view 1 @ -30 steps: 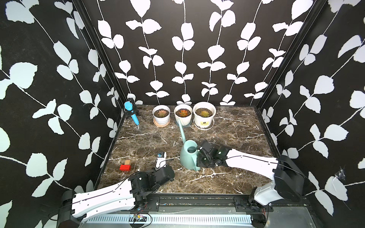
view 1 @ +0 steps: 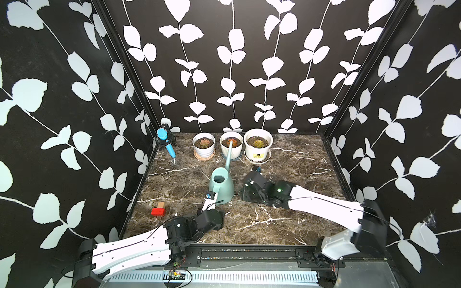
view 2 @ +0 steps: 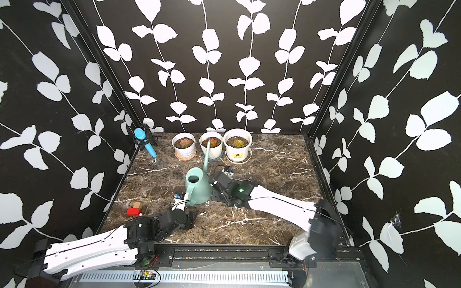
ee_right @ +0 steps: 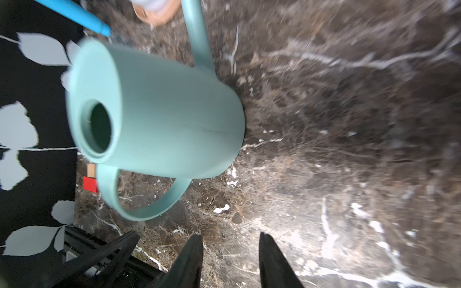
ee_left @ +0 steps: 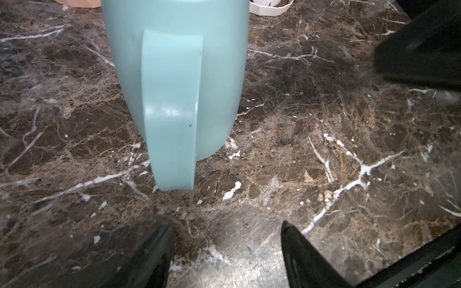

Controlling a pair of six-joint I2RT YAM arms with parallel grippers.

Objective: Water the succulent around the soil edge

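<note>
The mint watering can (view 1: 222, 189) stands on the marble table, spout pointing to the back, over or in front of the middle pot (view 1: 231, 151) holding a reddish succulent. My left gripper is open just short of the can's handle (ee_left: 170, 110), nothing between its fingers. My right gripper is beside the can's right side, fingers part open and empty. Two more potted succulents flank the middle one: a left pot (view 2: 184, 148) and a larger right pot (view 2: 237, 153).
A blue microphone-like object (view 1: 168, 144) stands at the back left. Red and tan blocks (view 1: 158, 211) lie front left. The right part of the table is mostly clear.
The can has shifted left and turned, its handle now toward my left gripper. The right gripper has moved up and back from the can; the left has moved slightly right.
</note>
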